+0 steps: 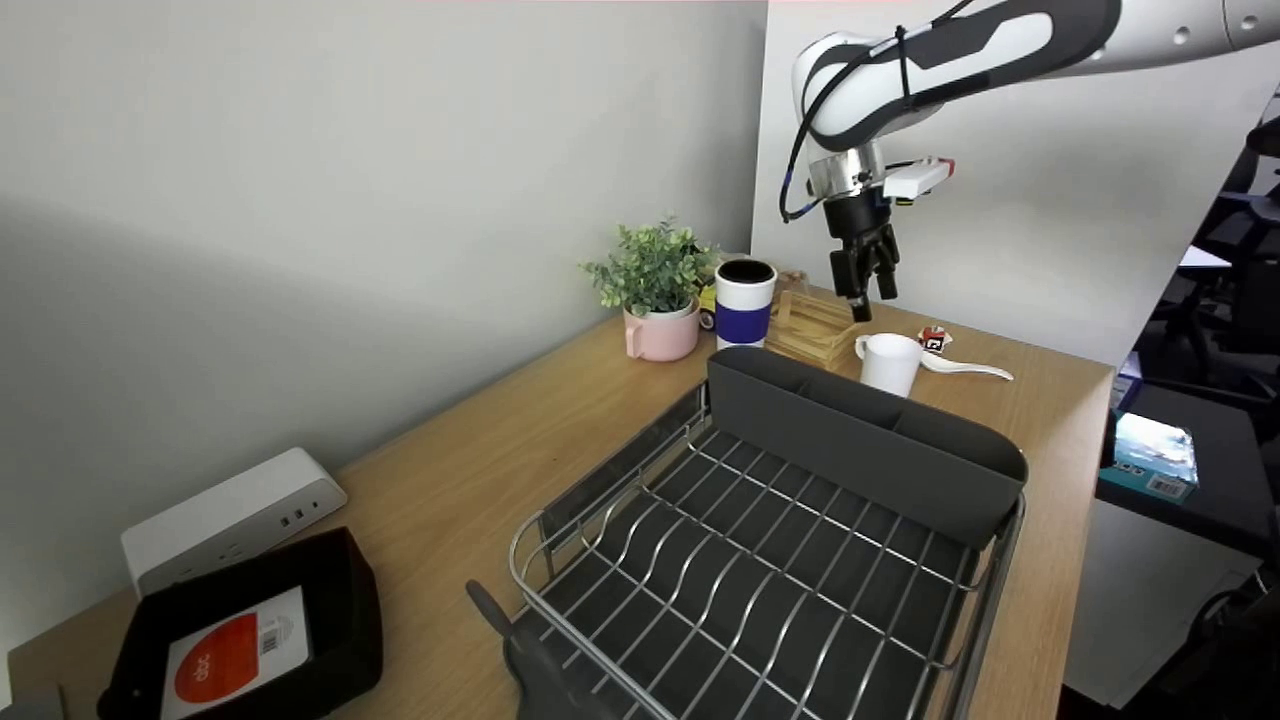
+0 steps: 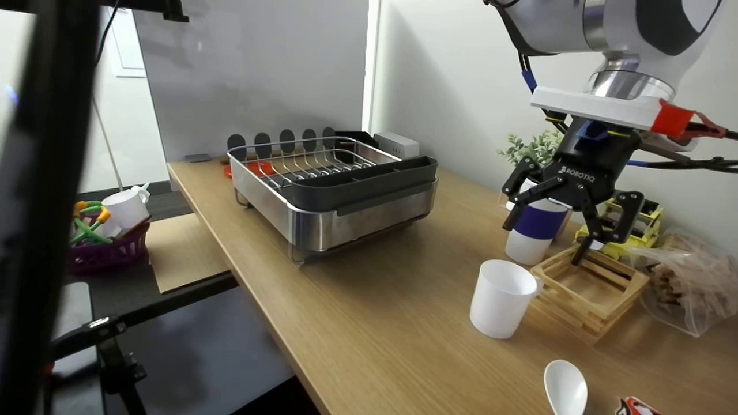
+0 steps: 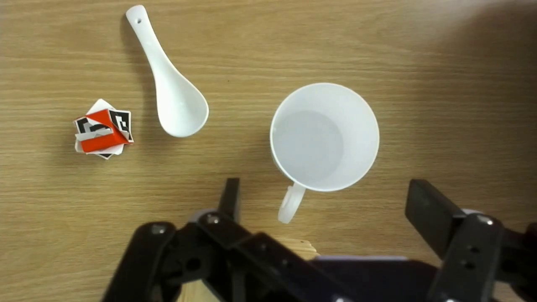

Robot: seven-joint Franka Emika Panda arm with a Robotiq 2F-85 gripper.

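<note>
My gripper (image 2: 546, 242) is open above the wooden crate, its fingers wide apart with nothing between them. In the wrist view the white mug (image 3: 322, 141) stands upright, its handle pointing toward the gap between my fingertips. It is apart from both fingers. A white spoon (image 3: 173, 90) lies on the table to the left of the mug. Beside that spoon is a small red, black and white block (image 3: 105, 130). In exterior view 1 the mug (image 1: 890, 364) stands just beyond the dish rack.
A dish rack (image 2: 277, 200) with a dark grey utensil holder (image 2: 366, 183) takes up the table's middle. Close by my gripper are a wooden crate (image 2: 581, 297), a tumbler with a purple band (image 2: 533, 231), a plant (image 1: 654, 270) and a plastic bag (image 2: 692, 283).
</note>
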